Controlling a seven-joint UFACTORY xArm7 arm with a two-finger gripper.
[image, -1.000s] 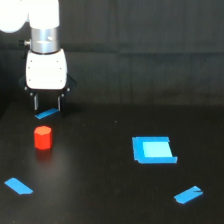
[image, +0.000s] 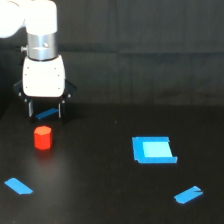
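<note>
A small red block (image: 43, 138) stands upright on the dark table at the left. Just above and behind it in the image is my gripper (image: 45, 108), pointing down, its two fingers apart with nothing visible between them. The fingers do not appear to touch the block. Farther right, a square outlined in blue tape (image: 137, 150) has a pale light-blue patch (image: 157, 149) inside it.
Strips of blue tape lie on the table: one at the front left (image: 18, 186), one at the front right (image: 188, 195), and one behind the block (image: 47, 114). The middle of the table is clear. A dark curtain (image: 140, 50) hangs at the back.
My gripper has come down a little, and its fingers stand lower and wider apart in the image. The red block and the tape square have not moved.
</note>
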